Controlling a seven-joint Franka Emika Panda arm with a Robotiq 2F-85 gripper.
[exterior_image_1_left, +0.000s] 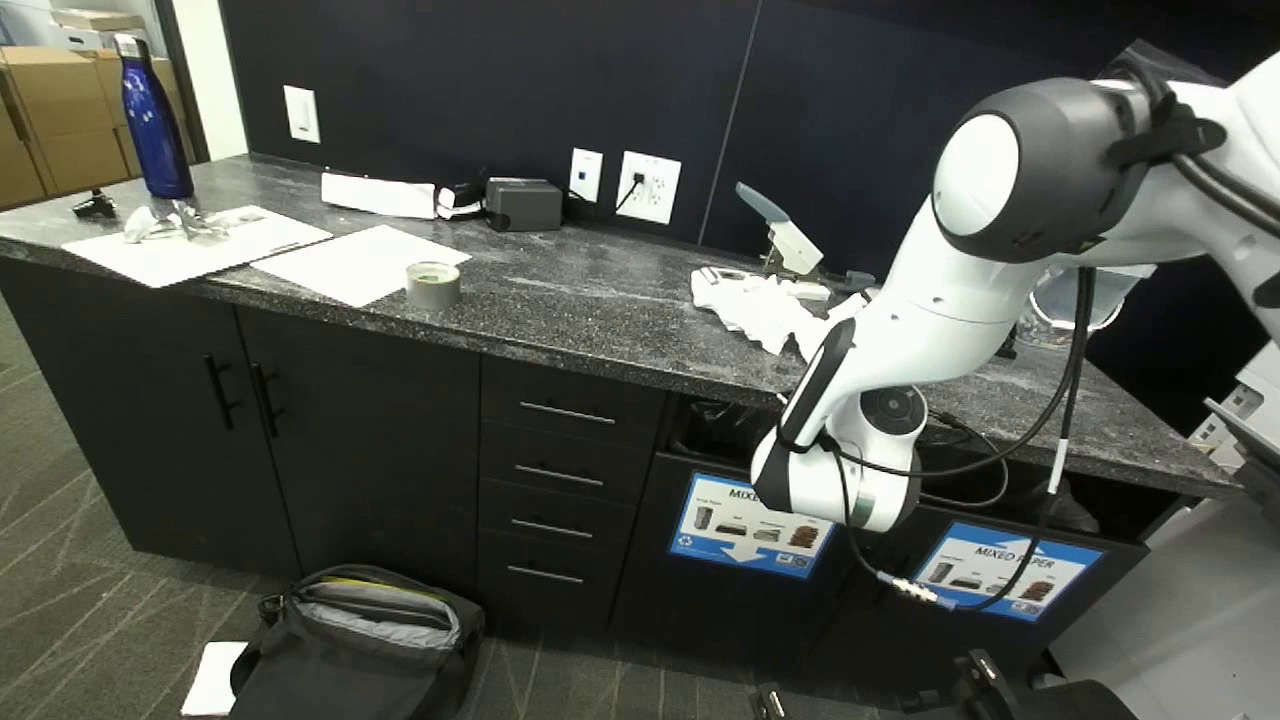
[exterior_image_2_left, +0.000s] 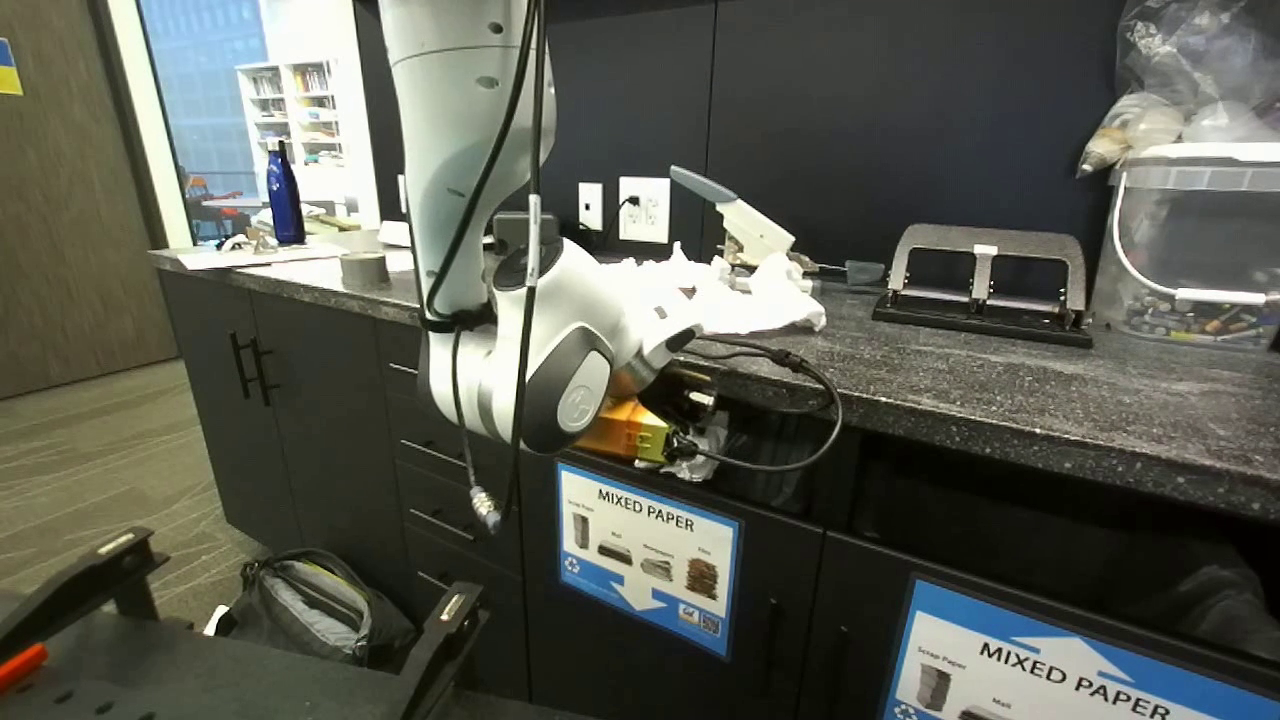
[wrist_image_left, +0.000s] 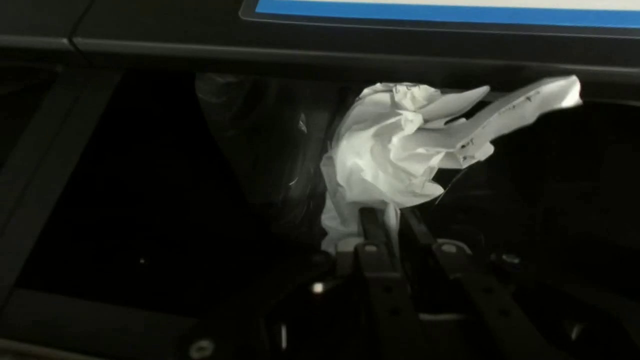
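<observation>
A crumpled piece of white paper (wrist_image_left: 384, 150), with some dark print on it, is pinched between the fingers of my gripper. The wrist view has both over the dark opening of the mixed paper bin (wrist_image_left: 180, 180), close under its front panel. In exterior view 2 only a bit of the paper (exterior_image_2_left: 702, 450) peeks out beside the orange and yellow wrist part (exterior_image_2_left: 636, 432), at the slot below the counter. Exterior view 1 has the gripper hidden behind the arm's white wrist (exterior_image_1_left: 828, 468).
On the counter (exterior_image_1_left: 576, 300) lie more crumpled white paper (exterior_image_1_left: 762, 306), a stapler (exterior_image_1_left: 792, 246), a tape roll (exterior_image_1_left: 432, 286) and flat sheets (exterior_image_1_left: 360, 264). A hole punch (exterior_image_2_left: 990, 282) and a clear bucket (exterior_image_2_left: 1200, 240) stand farther right. The counter edge overhangs the bin slot.
</observation>
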